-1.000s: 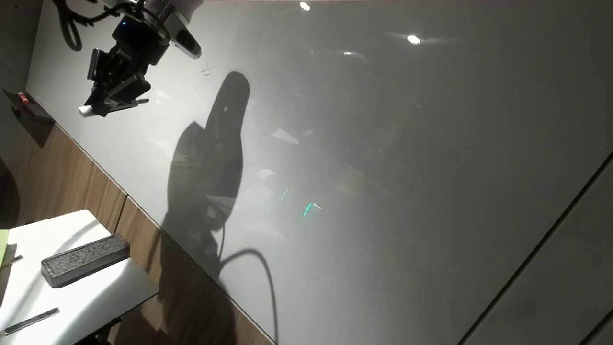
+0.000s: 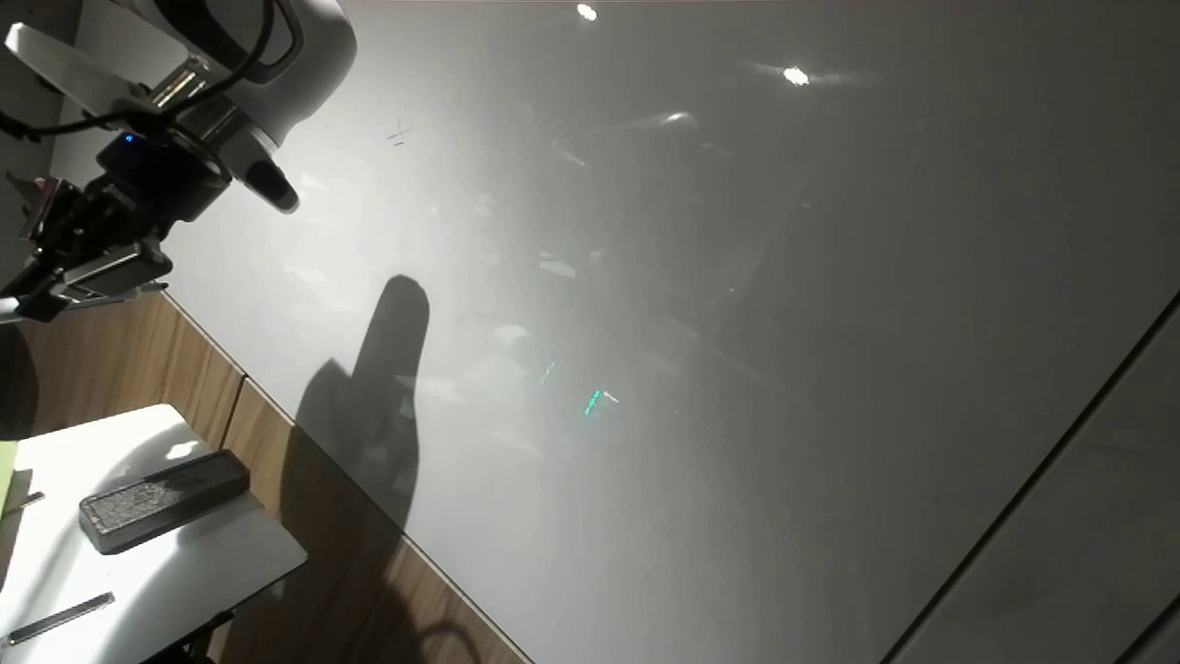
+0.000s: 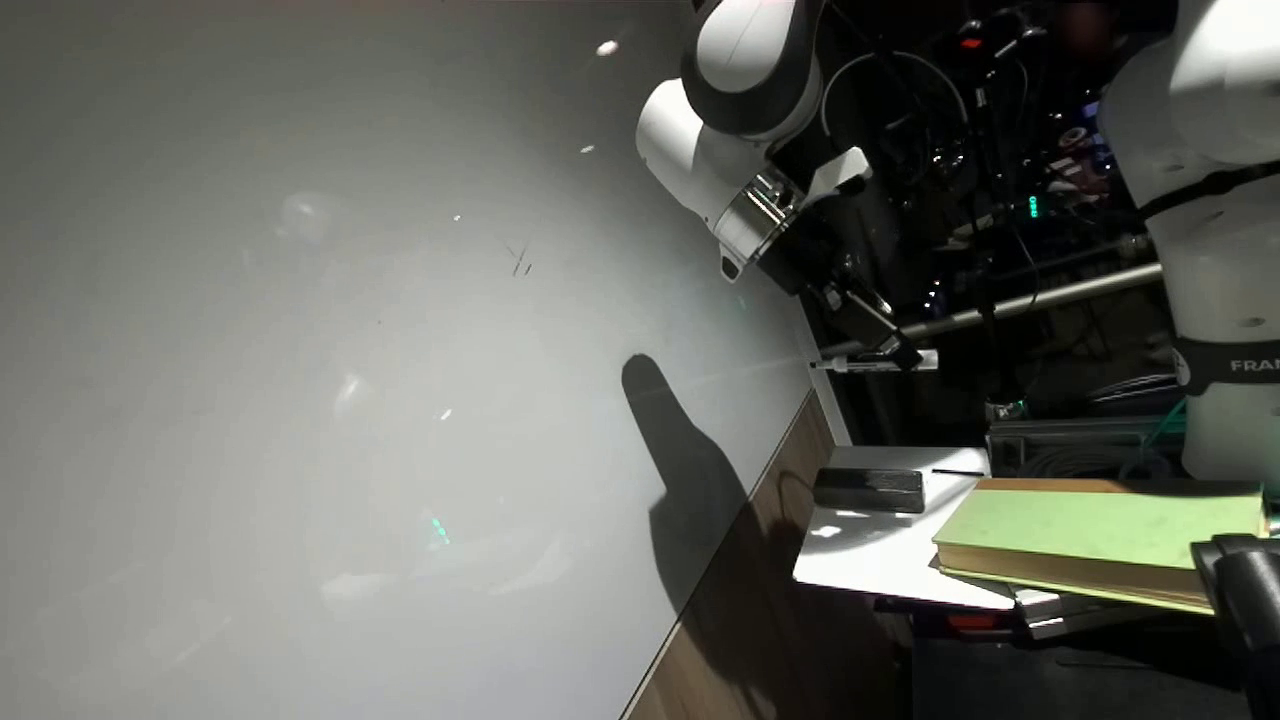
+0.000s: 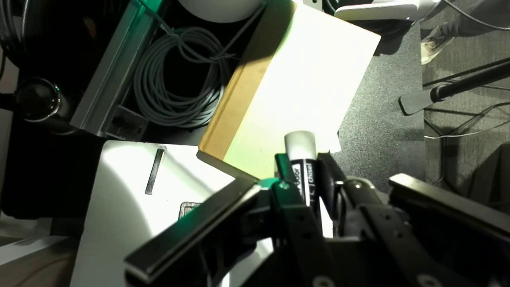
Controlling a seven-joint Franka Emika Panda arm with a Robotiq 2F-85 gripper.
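My gripper is shut on a white-and-black marker [image 4: 301, 146], whose white end sticks out beyond the fingers in the wrist view. From exterior view 2 the marker [image 3: 858, 362] lies roughly level, its dark tip pointing left toward the whiteboard [image 3: 300, 396]. Whether that tip touches the board's edge cannot be made out. A few short dark strokes [image 3: 519, 262] show on the board. In exterior view 1 the gripper [image 2: 44, 304] is at the left edge, just above the wooden panel.
Below the arm, a white side table [image 2: 221, 564] carries a dark eraser [image 2: 166, 502] and a thin dark strip [image 2: 61, 618]. A thick green book [image 3: 1080, 528] overlaps its right part in exterior view 2. Coiled grey cable [image 4: 184, 81] lies beside the book.
The arm has moved left and down in exterior view 1, carrying the marker away from in front of the board. Its shadow has shifted; the eraser and strip are unmoved.
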